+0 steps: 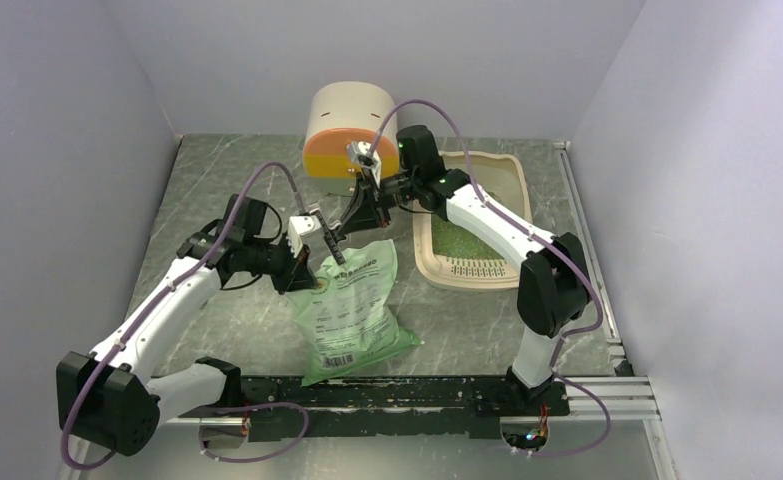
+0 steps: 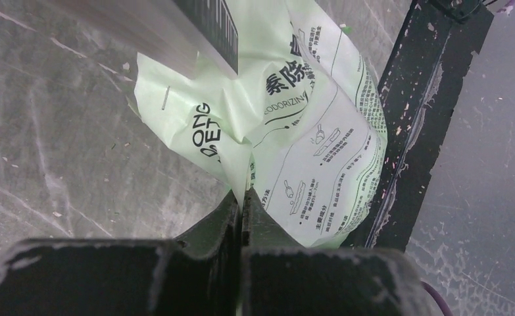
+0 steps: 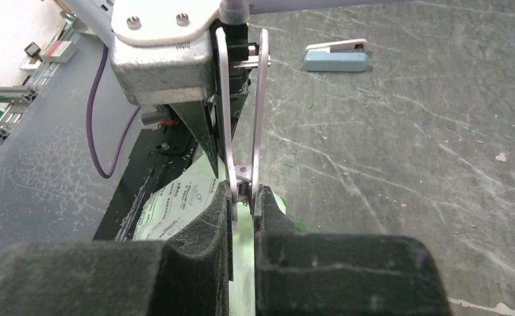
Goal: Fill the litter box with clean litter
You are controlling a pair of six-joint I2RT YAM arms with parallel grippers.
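Observation:
A green-white litter bag lies at the front middle. My left gripper is shut on its pinched, folded edge. My right gripper is shut on a metal spring bag clip with two long pale jaws, held just above the bag and beside the left gripper. The litter box, cream with green litter inside, stands at the back right, partly under my right arm.
An orange-and-yellow drawer unit stands at the back middle. A blue stapler lies on the grey floor in the right wrist view. Free floor lies to the left of the bag. Walls enclose the sides and back.

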